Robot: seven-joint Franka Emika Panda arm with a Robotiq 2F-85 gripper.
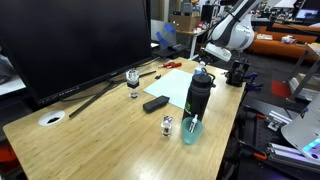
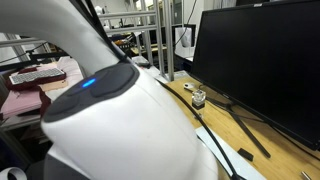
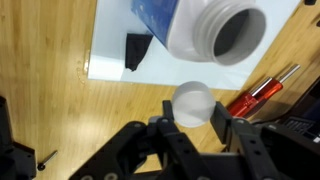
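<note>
In the wrist view, my gripper is shut on a round white cap (image 3: 193,101), its smooth top facing the camera. Beyond the fingers, up and to the right, an open white bottle (image 3: 185,38) with a blue label shows its dark mouth. The cap appears just below the bottle's rim in the picture; how far apart they are in height I cannot tell. A white sheet (image 3: 112,45) lies under the bottle, with a small black piece (image 3: 137,50) on it. My white arm (image 2: 150,125) fills much of exterior view 2 and hides the gripper there.
Red-handled screwdrivers (image 3: 250,100) lie right of the cap. A black cylinder (image 1: 198,98), a teal cup (image 1: 191,132) and a black block (image 1: 156,104) stand on the wooden table, before a large monitor (image 1: 70,50). The table's left part is clear.
</note>
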